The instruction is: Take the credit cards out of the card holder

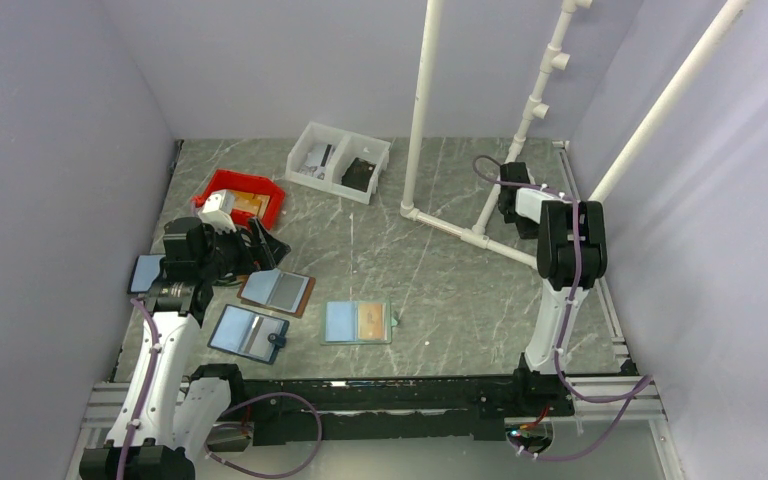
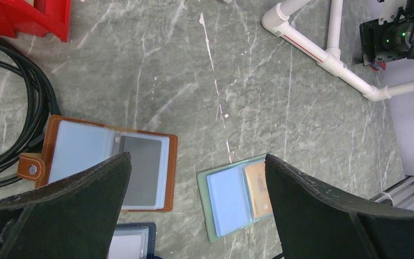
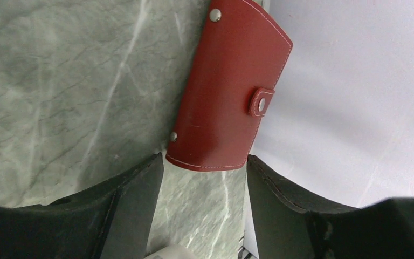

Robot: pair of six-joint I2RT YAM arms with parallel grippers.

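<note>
A closed dark red leather card holder (image 3: 218, 91) with a snap tab lies by the right wall in the right wrist view, its near end between the fingertips of my right gripper, which is part open. From above, that gripper is mostly hidden by its arm. My left gripper hangs open over the left of the table, nothing in it. Below it lie opened card holders: brown (image 2: 54, 143), green (image 2: 210, 216) and blue (image 1: 230, 330), with clear sleeves.
A red bin (image 1: 250, 185) and a white two-compartment tray (image 1: 338, 160) sit at the back. A white pipe frame (image 1: 440, 222) crosses the right side. Coiled black cable (image 2: 29, 91) lies at the left. The centre is clear.
</note>
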